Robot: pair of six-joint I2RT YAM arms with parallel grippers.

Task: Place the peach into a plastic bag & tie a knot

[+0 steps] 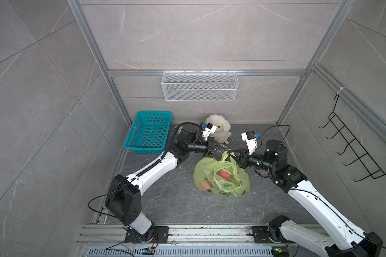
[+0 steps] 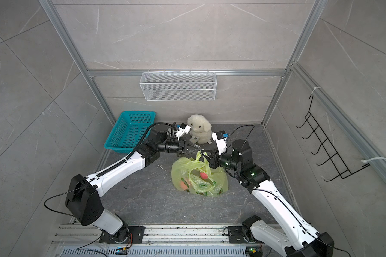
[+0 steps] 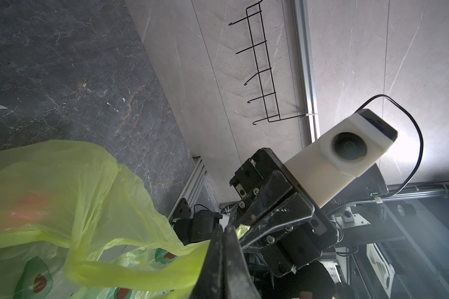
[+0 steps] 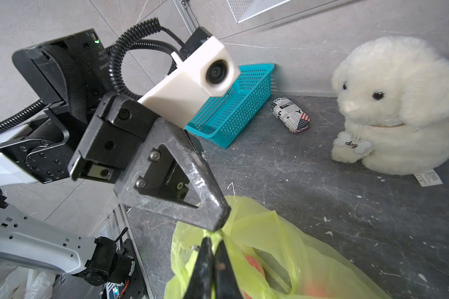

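Observation:
A translucent yellow-green plastic bag (image 1: 222, 184) rests on the grey floor between my arms. Through its film shows a red, round peach (image 1: 224, 174), with a paler pinkish shape (image 1: 205, 185) lower left in it. The bag's handle rises to my right gripper, shut with the thin plastic pinched at its tips. A scrap of that handle also shows there in the left wrist view. My left gripper is shut, nothing seen between its fingers; its tips lie right against the handle and the right gripper's tips. No knot is visible.
A teal basket (image 1: 148, 132) stands at back left. Behind the grippers sits a white plush dog (image 4: 399, 109), with a small patterned object (image 4: 290, 114) near the basket. A white wire shelf (image 1: 199, 85) and a black hook rack (image 1: 351, 137) hang on the walls. Front floor is clear.

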